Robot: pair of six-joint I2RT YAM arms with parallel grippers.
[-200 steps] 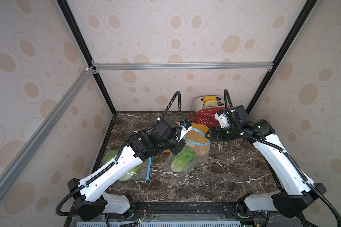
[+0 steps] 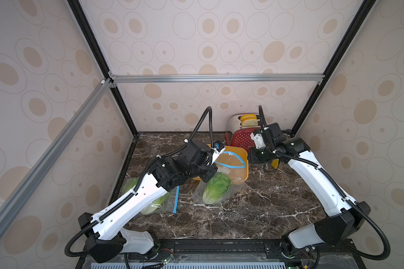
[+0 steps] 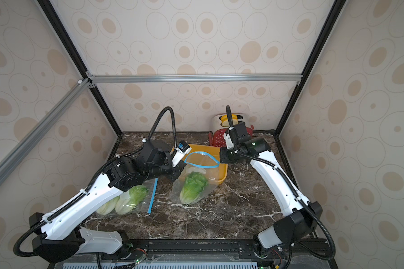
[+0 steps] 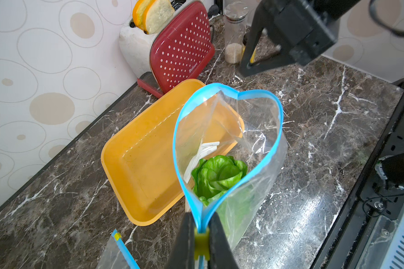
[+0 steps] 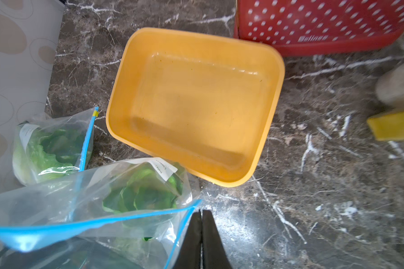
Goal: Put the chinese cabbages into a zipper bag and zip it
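A clear zipper bag with a blue top edge [image 4: 178, 130] hangs from my left gripper, which is shut on the edge's yellow-marked end. The bag's mouth gapes wide. Inside it sits a green chinese cabbage [image 4: 220, 177], low in the bag. My right gripper is shut, with nothing between its fingers. Just left of those fingertips lies the far corner of the bag's blue edge [image 5: 121, 217], outside them. A second zipper bag [image 3: 150, 197], holding chinese cabbage [image 3: 130, 199], lies at the table's left, partly behind the left arm in the top left view.
An empty yellow bin [image 5: 193, 103] stands behind the hanging bag. At the back are a red dotted toaster [image 4: 181, 47] and a glass jar [image 4: 234, 33]. The table's front right [image 2: 273, 206] is bare.
The right gripper has gone from open to shut. Its fingertips moved down and toward the back. Its fingers missed the far corner of the bag's blue edge and closed on nothing, just beside it. The left gripper still holds its end, and the bag's mouth is somewhat narrower.
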